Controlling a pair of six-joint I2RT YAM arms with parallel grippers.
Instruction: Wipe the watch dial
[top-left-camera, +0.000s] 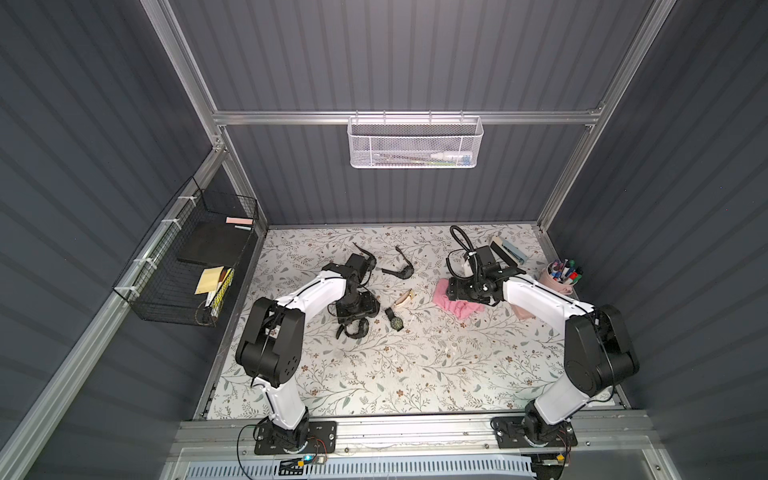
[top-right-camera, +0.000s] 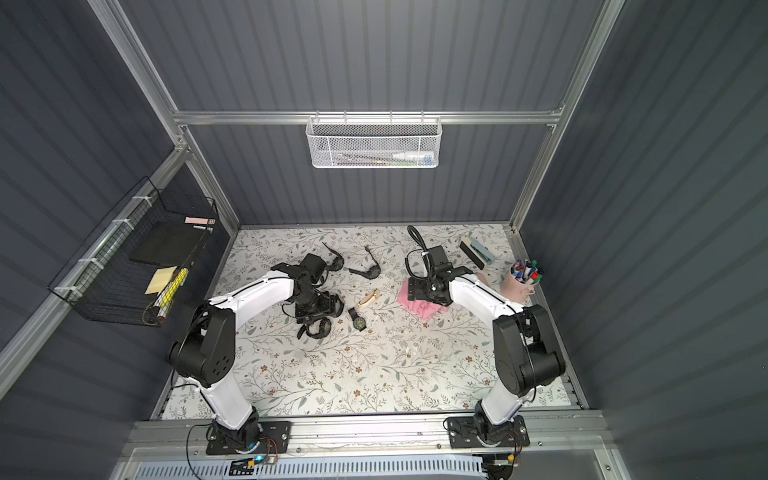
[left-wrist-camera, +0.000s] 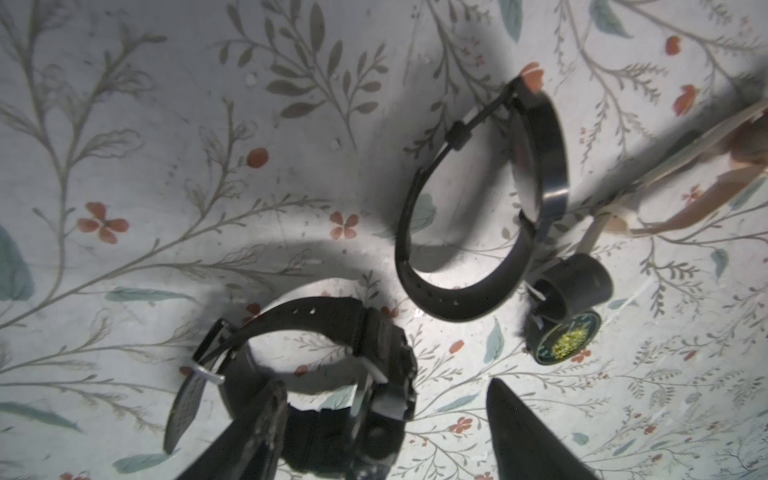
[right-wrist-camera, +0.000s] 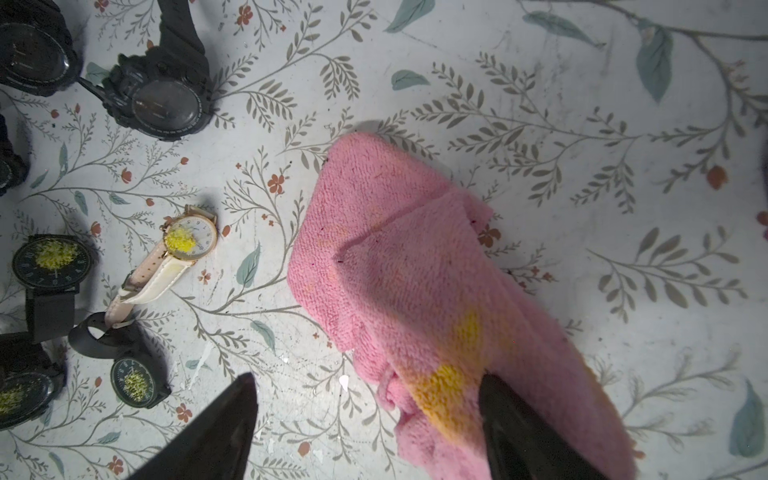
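Observation:
In the left wrist view my left gripper hangs over a chunky black watch (left-wrist-camera: 320, 316), fingers apart, with a looped dark watch (left-wrist-camera: 548, 144) just beyond. A smaller watch shows yellow powder on its dial; so do several dials in the right wrist view, including a gold one (right-wrist-camera: 189, 237) on a beige strap and a black one (right-wrist-camera: 50, 260). My open right gripper is over a folded pink cloth (right-wrist-camera: 408, 264) with yellow stains; whether it touches the cloth I cannot tell.
A pink pen cup (top-left-camera: 552, 280) stands at the right edge, near stacked flat items (top-left-camera: 512, 249). A black wire basket (top-left-camera: 168, 296) hangs on the left wall, a white one (top-left-camera: 414, 140) on the back. The front middle of the table is clear.

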